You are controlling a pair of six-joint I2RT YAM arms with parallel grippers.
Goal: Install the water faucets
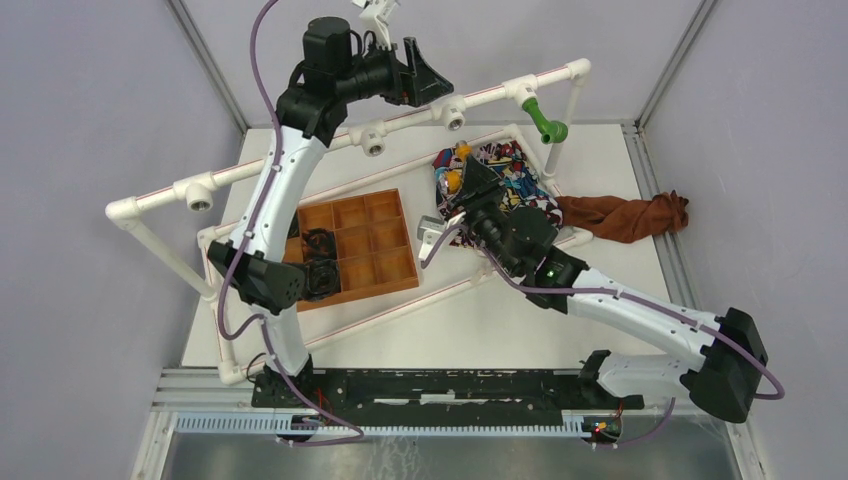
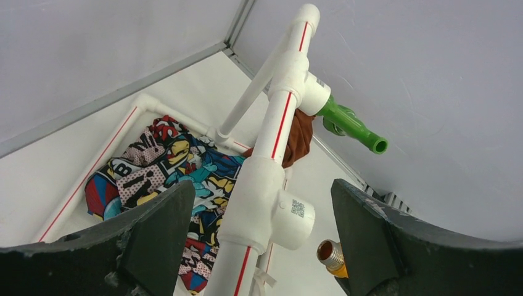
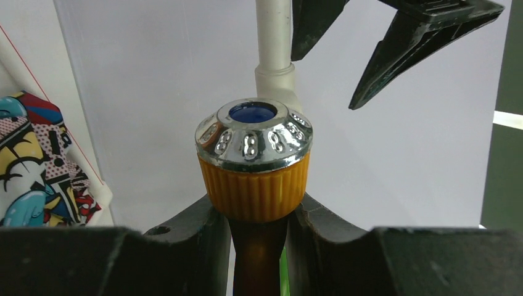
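My right gripper [image 1: 466, 176] is shut on an orange faucet [image 3: 253, 185] with a chrome top and blue cap, below the upper pipe's middle. Its threaded brass end [image 2: 329, 253] shows at lower right in the left wrist view. My left gripper [image 1: 420, 80] is raised over the white pipe, part open, with white tee fittings [image 2: 291, 219] seen beyond its empty fingers. A green faucet [image 1: 548, 128] is fitted on the right tee. Open white tees [image 1: 372, 141] sit along the pipe to the left.
The pipe frame stands over a patterned cloth and a wooden tray [image 1: 377, 270] holding black items; a brown cloth [image 1: 630, 215] lies outside the frame, to the right. Side walls bound the space. The front middle of the white tabletop is clear.
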